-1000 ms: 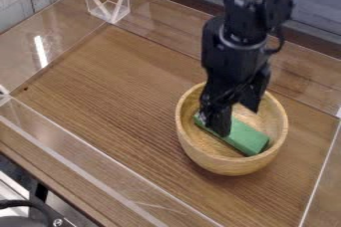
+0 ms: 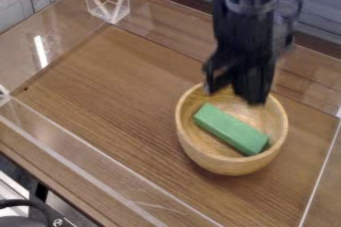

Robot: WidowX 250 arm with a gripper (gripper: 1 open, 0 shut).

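My gripper, dark and motion-blurred, hangs from the top of the camera view just above a round wooden bowl on the right of the table. A green oblong block lies in the bowl, slanting down to the right, below the fingers. The fingertips are too blurred to make out clearly; nothing shows held between them.
The wooden tabletop is clear to the left of the bowl. A clear V-shaped plastic piece stands at the far upper left. A dark cable or ring shows at the lower-left edge.
My gripper has risen out of the bowl, where it was down at the block about a second ago. The green block now shows more fully, in about the same place.
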